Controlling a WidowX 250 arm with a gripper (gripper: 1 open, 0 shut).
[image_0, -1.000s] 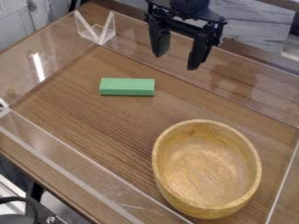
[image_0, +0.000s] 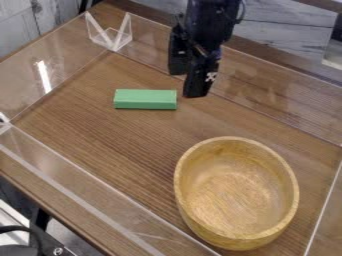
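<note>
The black gripper (image_0: 195, 66) hangs over the upper middle of the wooden table, angled toward the viewer, its fingers apart with nothing seen between them. A green rectangular block (image_0: 146, 99) lies flat on the table, below and to the left of the gripper, apart from it. A yellow round bowl (image_0: 237, 191) sits at the lower right.
The wooden table (image_0: 94, 150) is mostly bare. Clear plastic pieces stand along the left edge and at the top left. A black cable (image_0: 19, 234) shows at the bottom left corner. The right side behind the bowl is clear.
The gripper has turned from lying crosswise to pointing toward the viewer and moved slightly left. The green block and the bowl have not moved.
</note>
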